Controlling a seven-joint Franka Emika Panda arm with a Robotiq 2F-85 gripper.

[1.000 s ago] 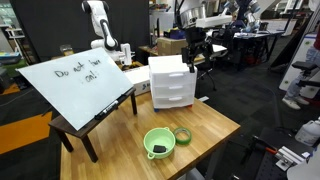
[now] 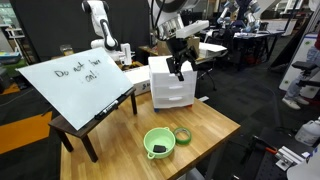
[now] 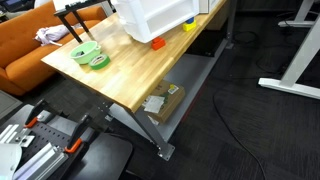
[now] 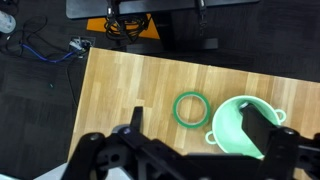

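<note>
In exterior view 1 my gripper (image 2: pixel 180 74) hangs high above the table, seen in front of the white drawer unit (image 2: pixel 174 90). In the wrist view its dark fingers (image 4: pixel 130 135) stand wide apart with nothing between them; the gripper is open. Below lie a green tape ring (image 4: pixel 177 108) and a light green two-handled bowl (image 4: pixel 230 130). A small dark object (image 2: pixel 158 149) shows in the bowl; what it is cannot be made out. The tape rests flat beside the bowl, not touching it.
A slanted whiteboard (image 2: pixel 80 83) with writing stands on the left of the table. Red and yellow pieces, including a red block (image 3: pixel 158 43), lie near the drawer unit. Bare wood (image 3: pixel 125 80) stretches along the front edge.
Over the last second my gripper has come down and somewhat left in exterior view 1, now overlapping the drawer unit. The bowl, tape and drawers have stayed in place.
</note>
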